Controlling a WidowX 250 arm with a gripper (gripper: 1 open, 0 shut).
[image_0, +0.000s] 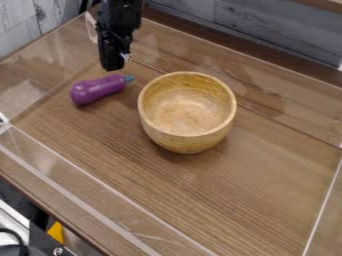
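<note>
A purple eggplant with a teal stem lies on the wooden table, left of a tan bowl. The dark gripper is raised above and behind the eggplant at the top of the view, apart from it. Its fingers are small here, and how far they are spread is hard to make out.
The bowl is empty. The wooden table is clear at the front and right. A pale wall or edge runs along the back, and dark clutter lies past the table's left edge at bottom left.
</note>
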